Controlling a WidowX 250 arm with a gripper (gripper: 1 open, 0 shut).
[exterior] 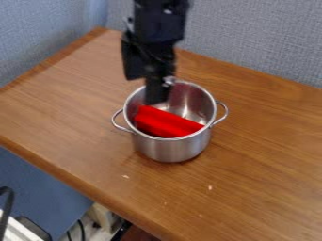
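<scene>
A steel pot (179, 145) with two side handles stands on the wooden table. A red cylinder (168, 121) lies inside it. My dark gripper (146, 73), blurred by motion, hangs over the left rear of the pot, a dark finger reaching down to about the rim near the red cylinder's left end. The blur hides how far apart the fingers stand and whether they touch anything.
The wooden table (258, 188) is clear around the pot. Its edge runs along the lower left, with cables and clutter below it. Grey padded walls border the back and left.
</scene>
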